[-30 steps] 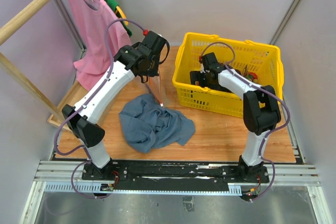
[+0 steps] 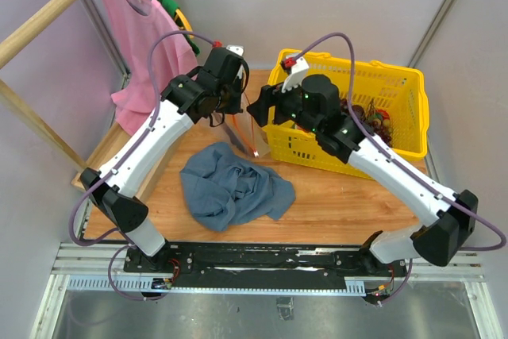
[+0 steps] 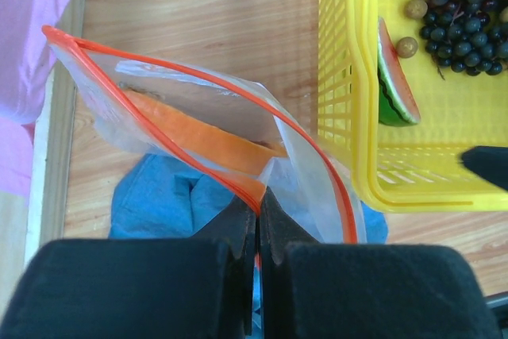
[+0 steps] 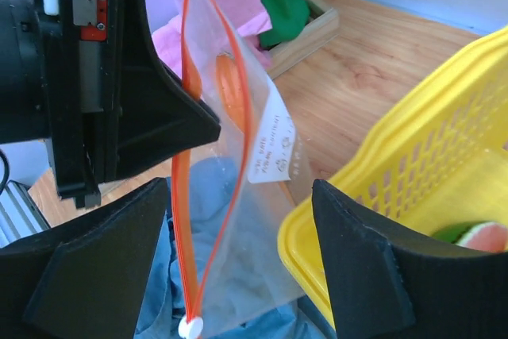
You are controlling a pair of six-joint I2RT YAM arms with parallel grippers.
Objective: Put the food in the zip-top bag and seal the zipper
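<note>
The clear zip top bag [image 3: 309, 164] with orange zip edges stands open-mouthed beside the basket. My left gripper is shut on its orange rim, pinching it from above. Inside the bag lies a long orange piece of food, carrot-like, also visible through the film in the right wrist view. My right gripper stands open over the bag's right side, its fingers apart with no food between them. In the top view, both grippers face each other near the basket's left wall, and the arms partly cover the bag.
A yellow basket [image 2: 317, 152] on the right holds a watermelon slice [image 3: 395, 77], dark grapes [image 3: 468, 17] and small round brown items. A blue cloth [image 2: 230, 188] lies in front of the bag. Pink clothing [image 2: 143, 53] hangs on a wooden rack at left.
My right gripper has come up out of the basket and moved left to the bag. My left gripper has shifted slightly, and the bag's lower zip end has swung right.
</note>
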